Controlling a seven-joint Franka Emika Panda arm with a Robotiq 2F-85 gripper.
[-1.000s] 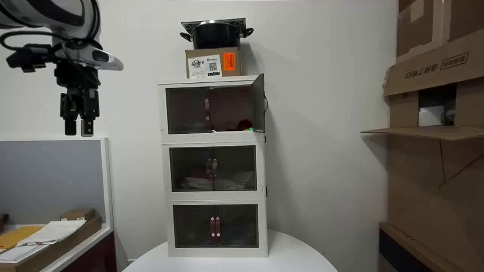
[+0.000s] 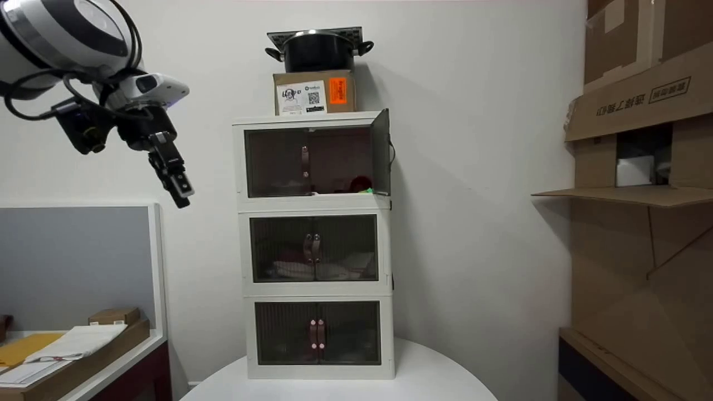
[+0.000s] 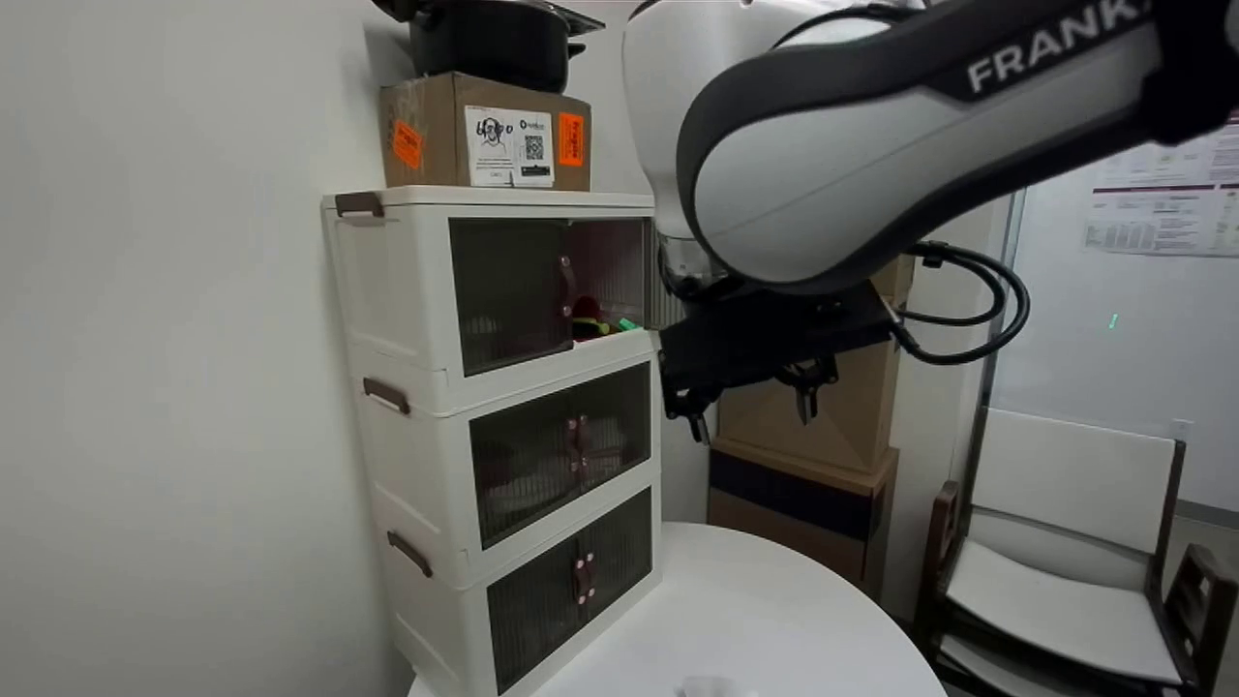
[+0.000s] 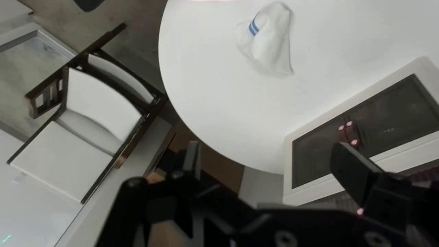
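My gripper is open and empty, its two fingers wide apart in the wrist view. In exterior view 1 the gripper (image 2: 180, 195) hangs tilted in the air, left of the white cabinet (image 2: 317, 288). The cabinet has three tiers. On the top tier the right door (image 2: 381, 152) stands open, while its left door (image 2: 277, 160) is closed. A red item (image 2: 361, 183) and something green (image 3: 628, 325) lie inside that tier. Both lower tiers have their doors closed. A white cloth with blue stripes (image 4: 269, 41) lies crumpled on the round white table (image 4: 205, 82).
A cardboard box (image 2: 314, 91) with a black pot (image 2: 318, 52) on it tops the cabinet. Cardboard boxes (image 2: 635, 267) stand at the right. Chairs (image 3: 1063, 569) stand beyond the table. The table is bare between cloth and cabinet.
In exterior view 1 the gripper has gone from pointing straight down to tilted and turned. Its fingertips have shifted right, towards the cabinet. The cabinet's doors look unchanged.
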